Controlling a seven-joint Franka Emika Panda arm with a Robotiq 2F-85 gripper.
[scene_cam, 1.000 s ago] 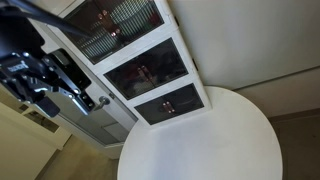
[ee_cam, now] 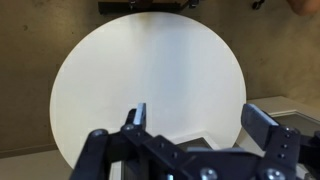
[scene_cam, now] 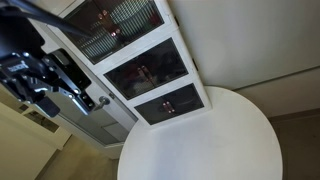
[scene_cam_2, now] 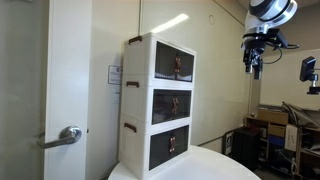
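A white cabinet of three stacked units stands on the round white table. Dark see-through doors with brown handles close its front, and in exterior view 2 the cabinet shows all three doors shut. My gripper hangs in the air, clear of the cabinet and above the table's height. From the wrist view, my gripper is open, its two fingers far apart with nothing between them; the bare table lies below. Part of the lower edge there is hidden by the gripper body.
A glazed door with a metal lever handle is beside the cabinet. Shelves with boxes stand at the far right. The tabletop in front of the cabinet is empty.
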